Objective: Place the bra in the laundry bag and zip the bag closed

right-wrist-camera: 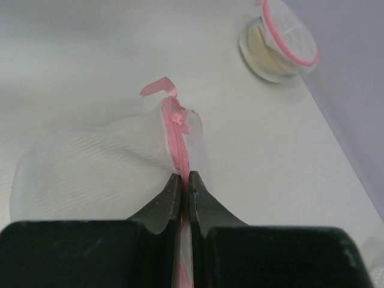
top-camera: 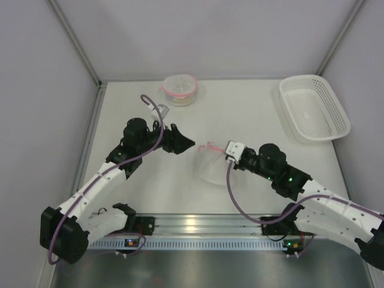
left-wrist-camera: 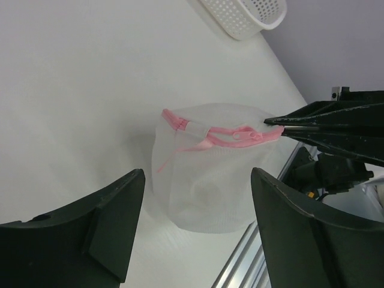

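Observation:
A white mesh laundry bag (top-camera: 214, 167) with a pink zipper strip hangs at the middle of the table. My right gripper is shut on one end of its pink zipper strip (right-wrist-camera: 173, 129). The strip's free end points toward my left gripper, which stands open and empty, a short way left of the bag. A pink pull (left-wrist-camera: 245, 133) shows on the strip; whether the zipper is fully closed I cannot tell. No bra can be made out through the mesh.
At the back stands a round mesh bag (top-camera: 180, 87) with a pink rim and something beige (right-wrist-camera: 264, 51) inside. A white perforated basket (top-camera: 284, 105) is at the back right. The table between them is clear.

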